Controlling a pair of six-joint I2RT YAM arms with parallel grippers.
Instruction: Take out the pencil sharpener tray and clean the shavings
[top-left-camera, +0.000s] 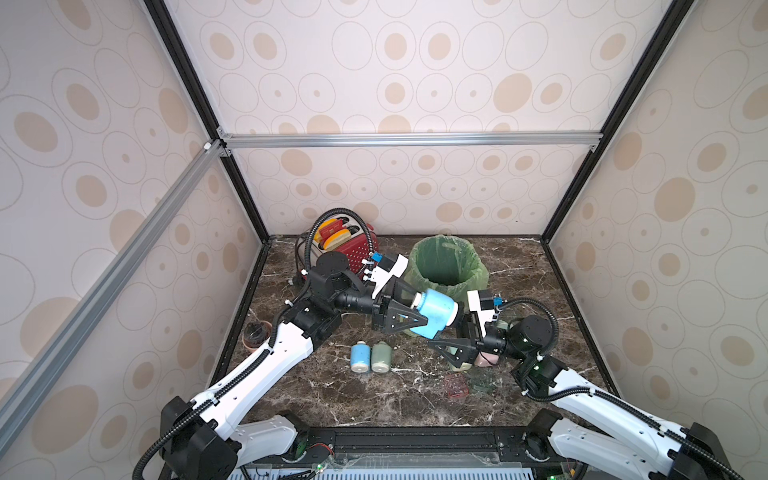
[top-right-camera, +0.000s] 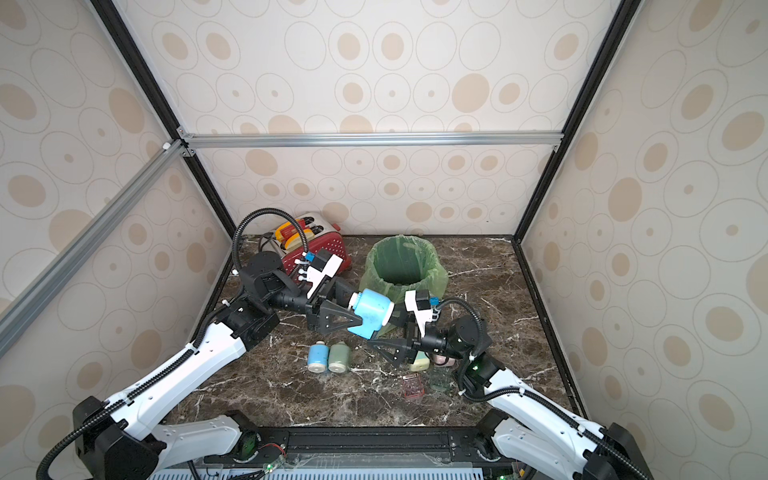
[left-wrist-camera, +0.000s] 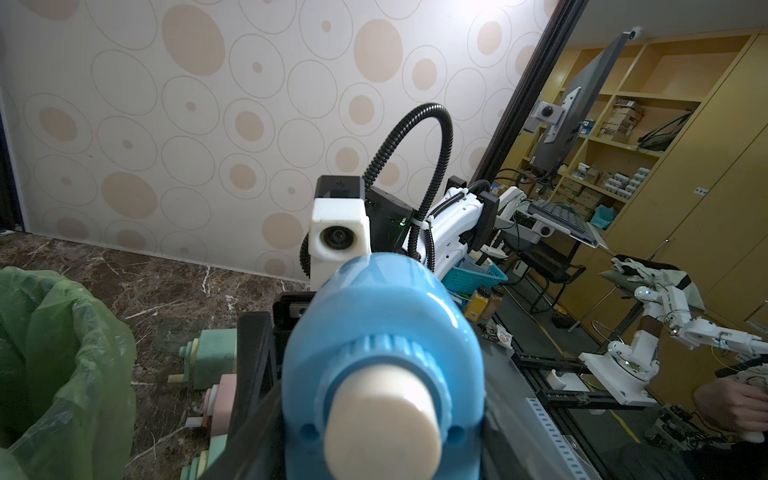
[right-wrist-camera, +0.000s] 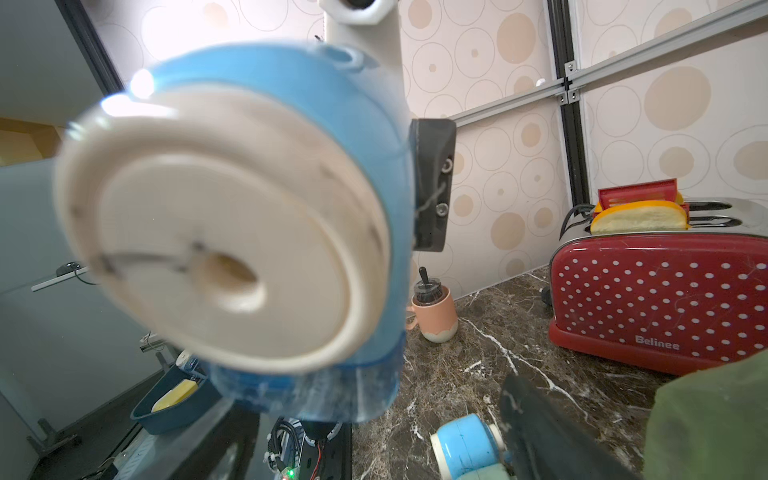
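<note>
A light blue pencil sharpener (top-left-camera: 435, 313) with cream ends (left-wrist-camera: 381, 424) hangs above the counter in front of the green-lined bin (top-left-camera: 446, 264). My left gripper (top-left-camera: 408, 313) is shut on it. My right gripper (top-left-camera: 453, 344) is open at the sharpener's right, its fingers below the body. The right wrist view shows the cream end (right-wrist-camera: 216, 232) and a clear blue tray section (right-wrist-camera: 304, 388) close up; whether those fingers touch it I cannot tell.
A red toaster (right-wrist-camera: 656, 300) stands at the back left, a pink mug (right-wrist-camera: 436, 320) at the left. A blue cylinder (top-left-camera: 360, 357) and a grey-green one (top-left-camera: 381, 357) lie on the counter, with several small items at the right.
</note>
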